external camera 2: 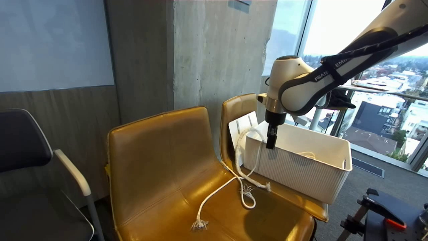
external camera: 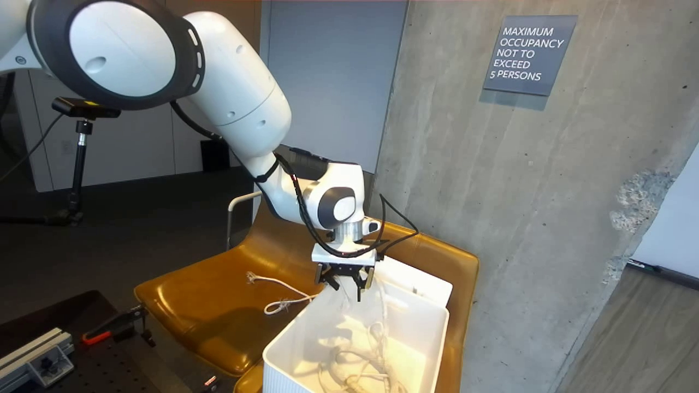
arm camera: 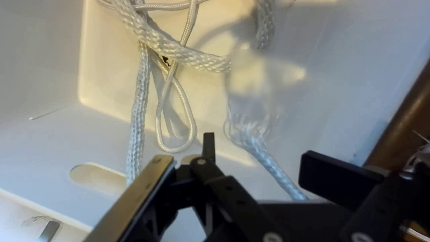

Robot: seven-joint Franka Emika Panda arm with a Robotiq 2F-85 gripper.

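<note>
My gripper (external camera: 348,288) hangs over the far end of the white bin (external camera: 437,353), its fingers apart. In the wrist view, a rope with a frayed end (arm camera: 264,155) runs through the gap between the two dark fingers; it touches neither visible fingertip. More white rope (arm camera: 177,50) and a thinner looped cord (arm camera: 191,117) lie inside the bin. Exterior view 2 shows the gripper (external camera 2: 271,142) at the bin's near long wall, beside a white rope (external camera 2: 239,146) that drapes over the rim. That rope's outer part trails onto the tan chair.
The bin stands on a tan chair (external camera 2: 226,116), with a white panel (external camera 2: 241,122) leaning behind it. Another tan chair (external camera 2: 160,156) adjoins it, with frayed rope ends on its seat. A concrete wall (external camera: 498,196) rises behind. A dark table with tools lies off to one side.
</note>
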